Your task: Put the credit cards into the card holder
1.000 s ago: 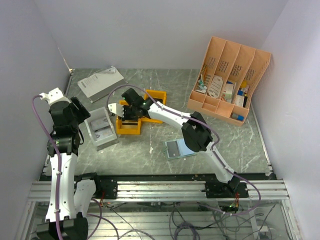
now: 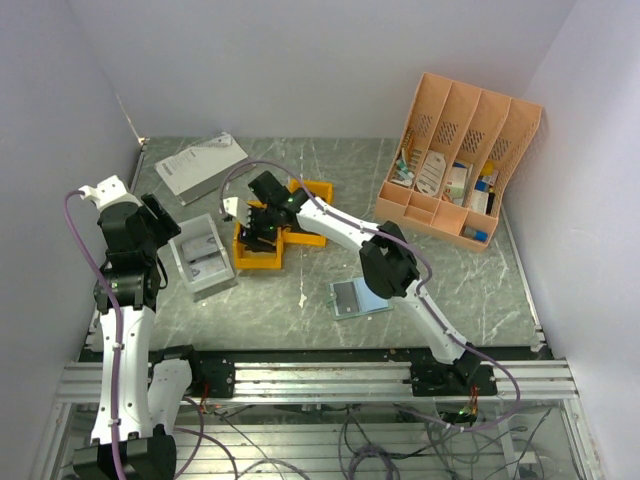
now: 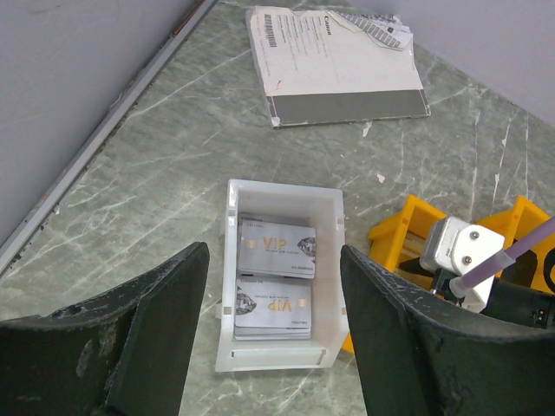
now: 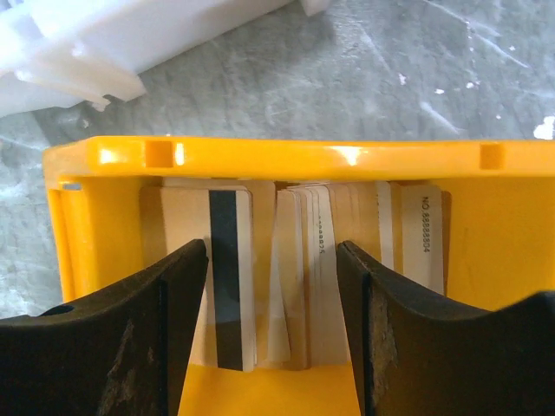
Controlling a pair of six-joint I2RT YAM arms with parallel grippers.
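Observation:
Several gold cards [image 4: 325,260] lie overlapping in a yellow bin [image 4: 303,158]; one has a black stripe [image 4: 227,277]. Close over them is my right gripper, open, its fingers apart on either side of a few cards. From above, that right gripper [image 2: 262,240] covers part of the yellow bin [image 2: 260,262]. Silver VIP cards [image 3: 277,247] rest in two stacks inside a white tray [image 3: 282,192]. My left gripper stays open at the left edge of the table, with nothing between its fingers. Which container is the card holder, I cannot tell.
A second yellow bin [image 2: 318,188] touches the first. A white box [image 2: 202,168] lies behind the tray. A peach organizer [image 2: 455,155] with small goods stands at the back right; a blue-grey item [image 2: 360,298] lies near the front. Around it the table is clear.
My right gripper has come forward and farther over the near yellow bin, hiding more of its cards. The left arm and the containers look unmoved.

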